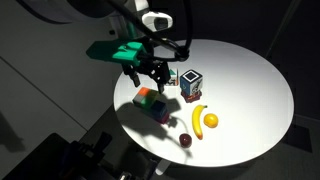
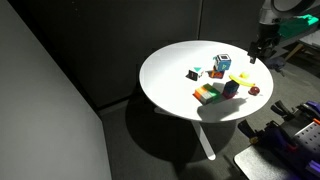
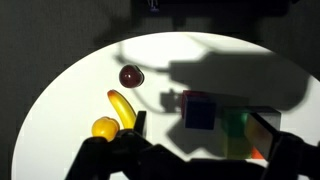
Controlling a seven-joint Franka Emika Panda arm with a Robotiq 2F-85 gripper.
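Observation:
My gripper (image 1: 148, 82) hangs above the left part of the round white table, open with nothing between its fingers; in exterior view 2 the gripper (image 2: 262, 52) shows at the upper right. Under it in the wrist view lie a dark blue and red block (image 3: 200, 112) and a green, orange and white block (image 3: 237, 130), partly in shadow. A yellow banana (image 1: 197, 122), an orange fruit (image 1: 211, 120) and a dark red round fruit (image 1: 185, 140) rest on the right half of the tabletop. The fingers' dark shapes hide some of the table in the wrist view.
Farther back stand a patterned cube (image 1: 191, 83) and a smaller patterned block (image 1: 173, 76). Bare tabletop (image 1: 255, 95) spreads along the right side in exterior view 1. Beyond the table's rim the floor is dark.

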